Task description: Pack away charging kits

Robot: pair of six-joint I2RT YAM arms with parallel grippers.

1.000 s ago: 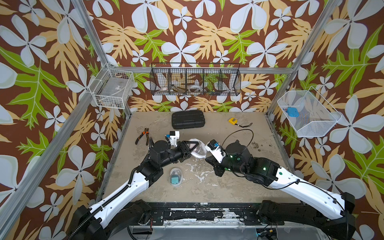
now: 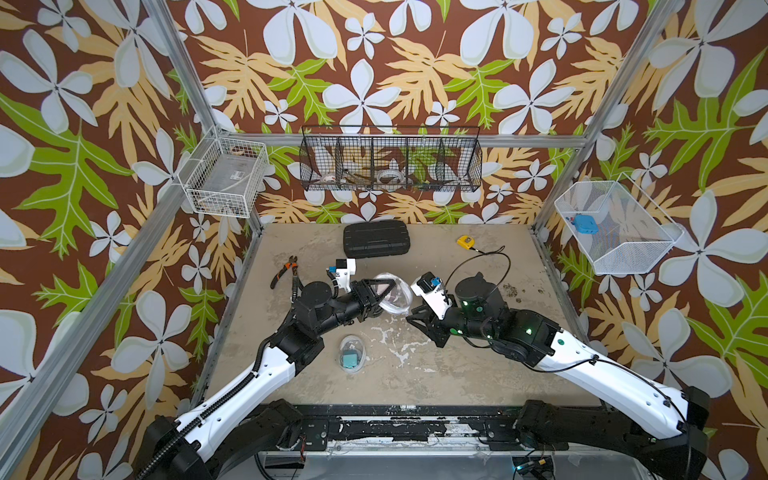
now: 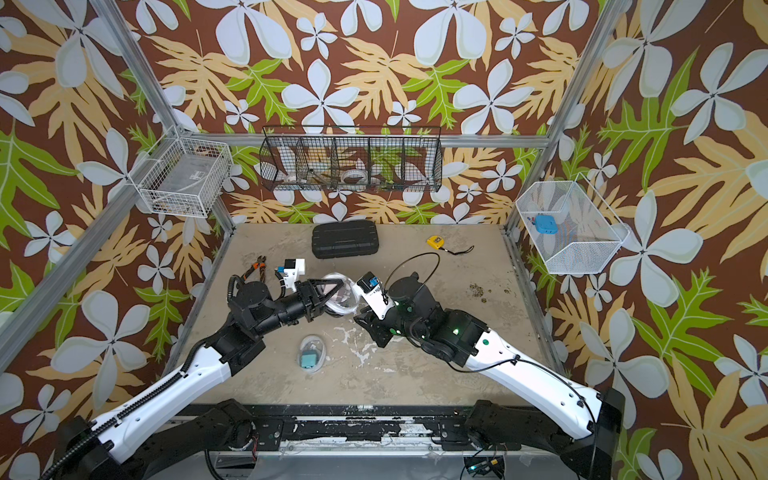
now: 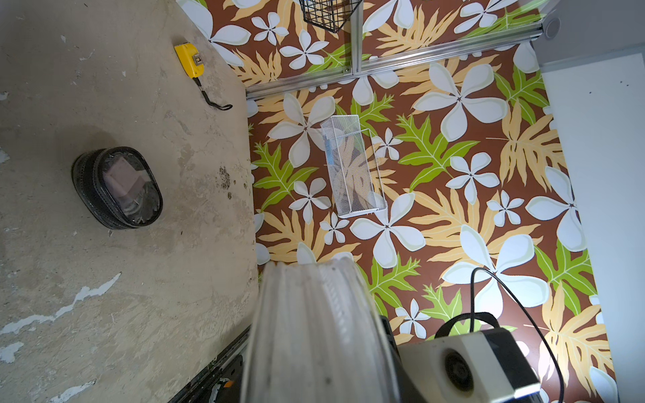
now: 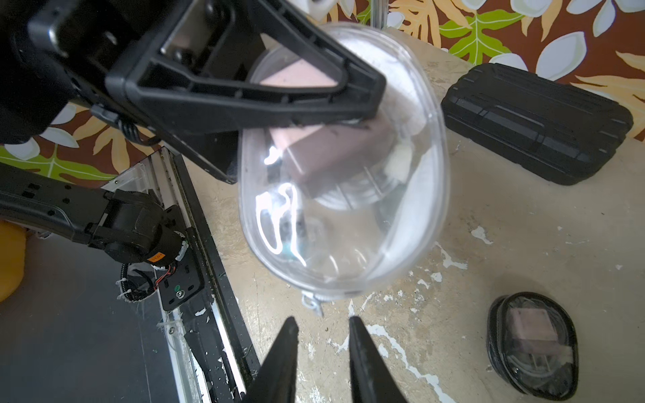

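Observation:
My left gripper (image 2: 389, 291) is shut on a clear oval case (image 5: 336, 235) with a pinkish block inside, raised over the table. One dark finger crosses the case front in the right wrist view; the other is partly hidden. The case's edge (image 4: 315, 329) fills the lower middle of the left wrist view. My right gripper stands open just below a small zipper pull (image 5: 311, 305) on the rim, its fingers apart and empty. A black-rimmed case (image 4: 127, 188) with a pink block lies on the table. Another clear case (image 2: 350, 352), holding something teal, lies nearer the front.
A black hard case (image 2: 376, 238) lies at the back, with a yellow tape measure (image 2: 465, 241) to its right and orange-handled pliers (image 2: 284, 272) to its left. Baskets hang around: white left (image 2: 228, 177), black wire middle (image 2: 352, 164), white mesh right (image 2: 620, 224) with a blue item.
The held case and left gripper have shifted slightly left. My right gripper has moved a little left with it, and its cable loop has changed shape.

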